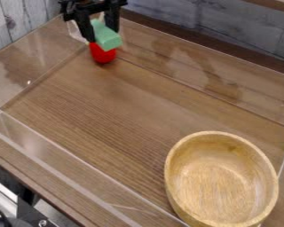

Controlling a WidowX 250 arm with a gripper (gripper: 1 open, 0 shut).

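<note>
The gripper (97, 19) hangs at the top left of the camera view, shut on a green object (106, 36). Directly beneath and behind it is a red object (103, 53), partly hidden by the green one; whether the two touch is unclear.
A large round wooden bowl (222, 177) sits at the front right. The wooden table (109, 124) is clear through the middle. Walls line the back and left edges.
</note>
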